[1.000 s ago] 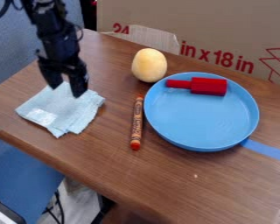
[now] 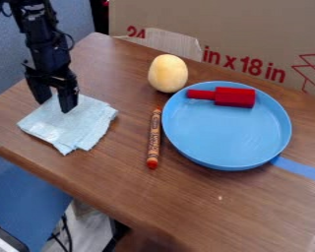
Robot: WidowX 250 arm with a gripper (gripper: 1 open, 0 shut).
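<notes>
My black gripper [image 2: 55, 96] is at the left of the table, its fingertips pointing down over the upper left part of a folded pale blue cloth [image 2: 71, 124]; whether it touches the cloth or is open cannot be made out. A yellow potato-like object [image 2: 168, 74] stands at the back. An orange crayon-like stick [image 2: 154, 140] lies beside a blue plate [image 2: 226, 138], which holds a red brush-like object [image 2: 234, 96].
The wooden table [image 2: 187, 217] is clear along its front and right. A cardboard box [image 2: 266, 39] stands behind it, and a strip of blue tape [image 2: 302, 169] is at the right.
My gripper has moved left, away from the middle, and now hangs over the cloth's left part. The objects on the table have stayed in place.
</notes>
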